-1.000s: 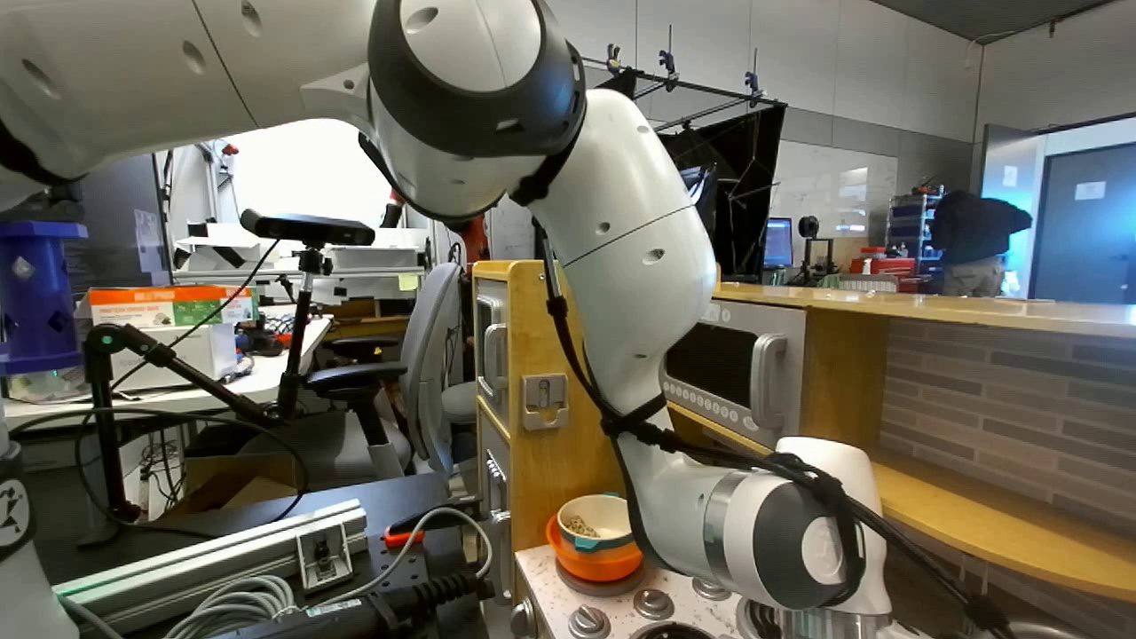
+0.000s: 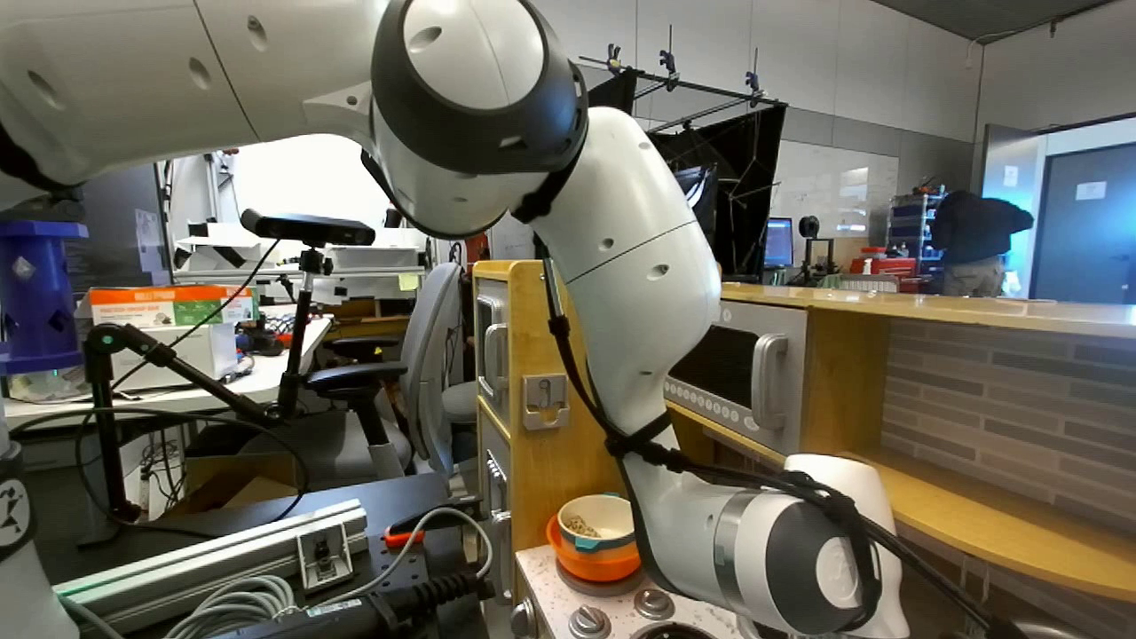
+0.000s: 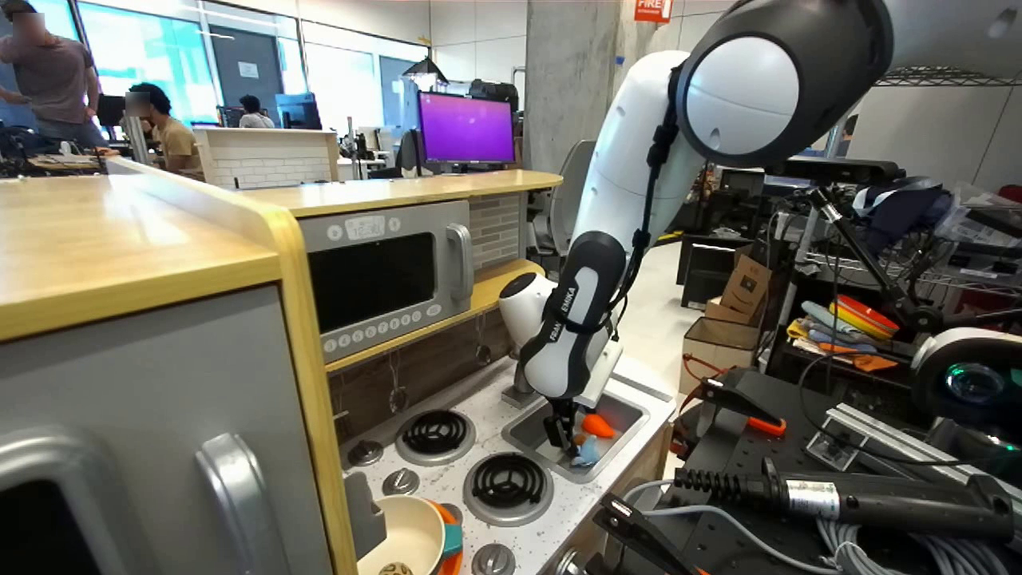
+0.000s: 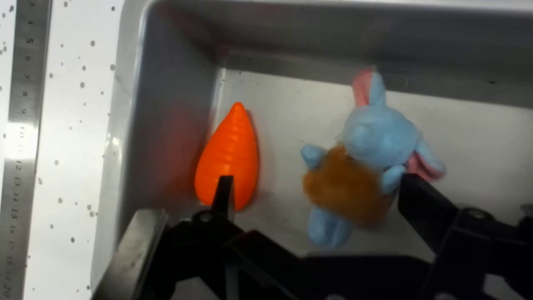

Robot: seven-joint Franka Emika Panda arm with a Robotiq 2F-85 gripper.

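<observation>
In the wrist view a blue plush toy (image 4: pixel 382 134) with pink inner ears and a brown fuzzy middle lies in the grey sink (image 4: pixel 320 20). An orange carrot-like toy (image 4: pixel 230 160) rests beside it, close to the sink's left wall. Over the two toys my gripper stands open, its fingers wide apart. One fingertip overlaps the lower part of the orange toy in this view; the other is just right of the plush. Whether either finger touches a toy, I cannot tell. Exterior view 2 shows the gripper (image 3: pixel 560 436) low in the sink, next to the plush.
A cream bowl (image 3: pixel 407 537) sits in an orange one on the stove's near corner. Black burners (image 3: pixel 508 482) lie beside the sink. The microwave (image 3: pixel 383 273) and wooden shelf stand behind the arm. A metal ruler (image 4: pixel 22 145) lies along the counter by the sink.
The arm has moved down and slightly to the right in exterior view 1, with its wrist tilting a little. The bowls there have not moved.
</observation>
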